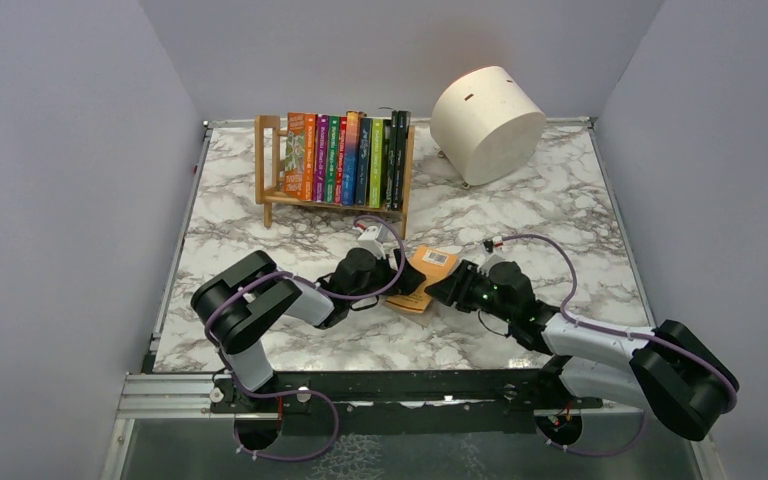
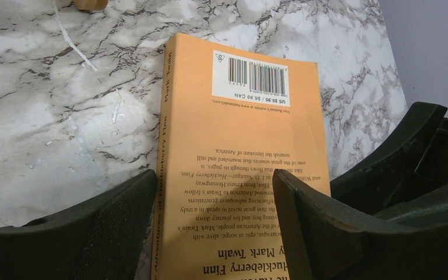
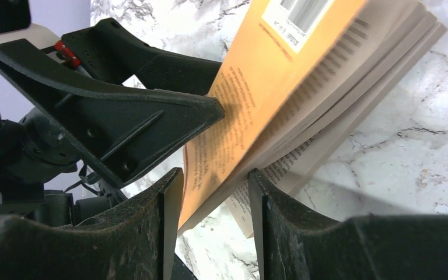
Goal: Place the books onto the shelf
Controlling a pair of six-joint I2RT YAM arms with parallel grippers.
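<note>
An orange paperback, Huckleberry Finn (image 1: pixel 427 262) (image 2: pixel 239 134) (image 3: pixel 245 87), lies between my grippers on the marble table. My left gripper (image 1: pixel 400 275) is open over it, fingers either side of the spine and cover in its wrist view; in the right wrist view a finger rests against the cover. My right gripper (image 1: pixel 452 285) stands part open at the book's fore-edge. There the upper cover and pages are lifted apart from the lower pages (image 3: pixel 291 169).
Behind, a wooden shelf (image 1: pixel 260 160) holds several upright books. A white cylinder (image 1: pixel 485 130) stands at the back right. The table (image 1: pixel 220 220) is clear at left and at far right.
</note>
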